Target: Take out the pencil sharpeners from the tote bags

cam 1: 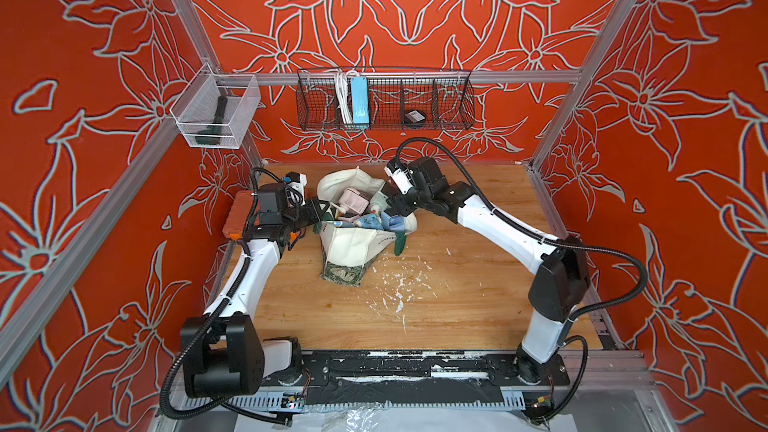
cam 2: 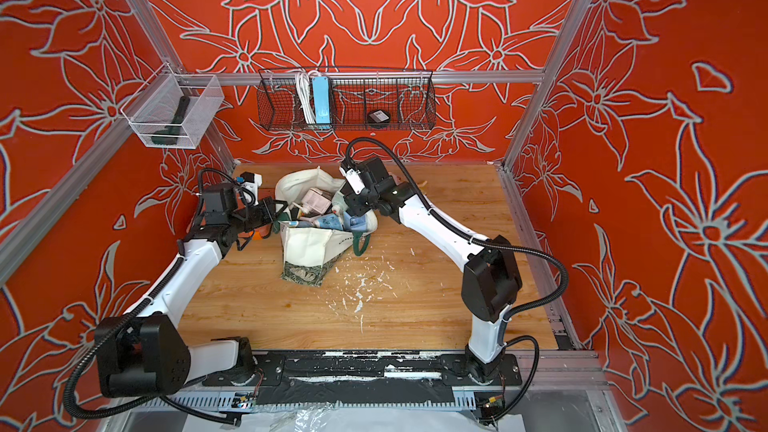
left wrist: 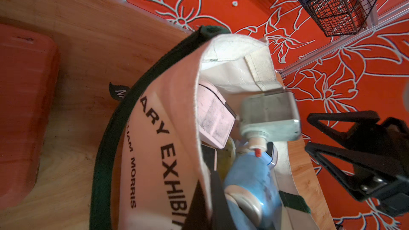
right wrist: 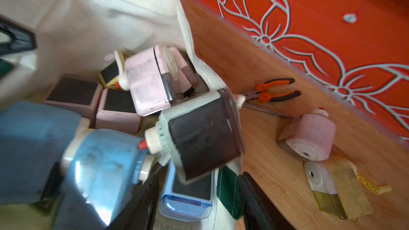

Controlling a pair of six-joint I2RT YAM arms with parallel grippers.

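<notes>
A white tote bag [cam 1: 352,248] holds several sharpeners: pink [right wrist: 144,81], blue [right wrist: 98,174] and a pale grey-green one [left wrist: 268,115] with a dark panel, tilted high in the bag's mouth. My left gripper [cam 1: 320,209] is at the bag's left side, its dark fingertips shut on the rim in the left wrist view. My right gripper is above the bag's right part, fingers apart and below the grey-green sharpener in its view, apparently not gripping it.
Outside the bag, on the table behind it, lie a pink sharpener [right wrist: 306,134], an olive one [right wrist: 336,187] and pliers [right wrist: 268,91]. An orange case [left wrist: 23,115] is at the left. Wire baskets hang above. The front and right of the table are mostly clear, apart from white scraps.
</notes>
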